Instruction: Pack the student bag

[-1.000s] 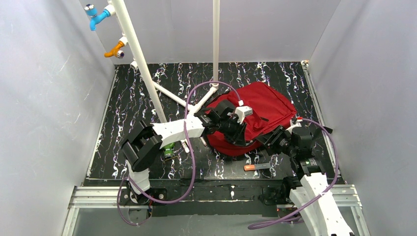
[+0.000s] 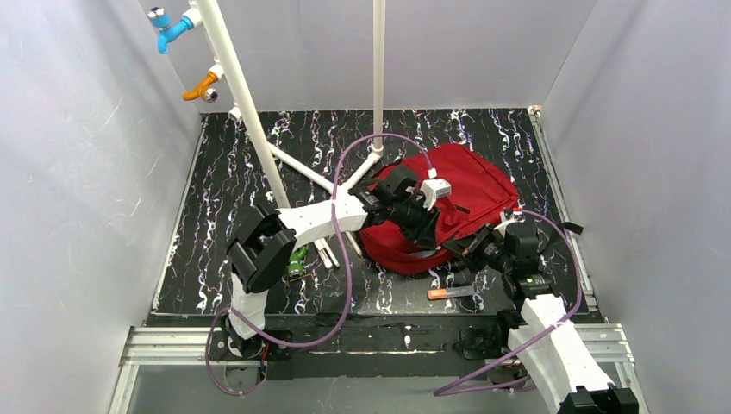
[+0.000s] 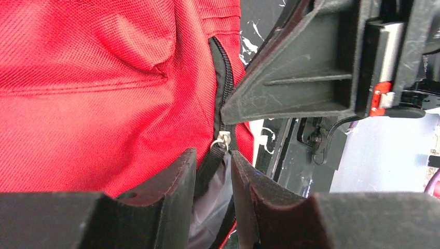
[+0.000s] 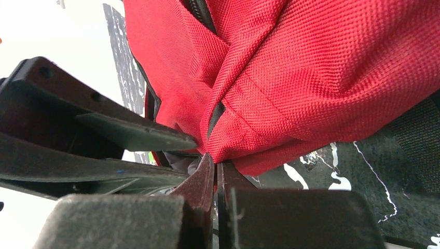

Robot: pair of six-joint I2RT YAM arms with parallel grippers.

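A red bag (image 2: 465, 181) lies on the dark marbled table, its red fabric filling much of both wrist views. In the left wrist view a black zipper (image 3: 222, 78) runs down to a metal puller (image 3: 224, 139), just beyond the fingertips of my left gripper, which is part open around the zipper line. My right gripper is shut on the bag's red fabric along a seam. In the top view my left gripper (image 2: 424, 237) and my right gripper (image 2: 457, 246) face each other over the bag's front edge.
An orange-and-grey cutter (image 2: 444, 293) lies in front of the bag. A green object (image 2: 296, 267) and white sticks (image 2: 329, 257) lie left of it. White pipes (image 2: 302, 168) with taps stand at the back left. The table's far left is clear.
The left arm's elbow has shifted right, with its wrist a little higher over the bag. The right arm has moved slightly. The bag looks nearly unchanged.
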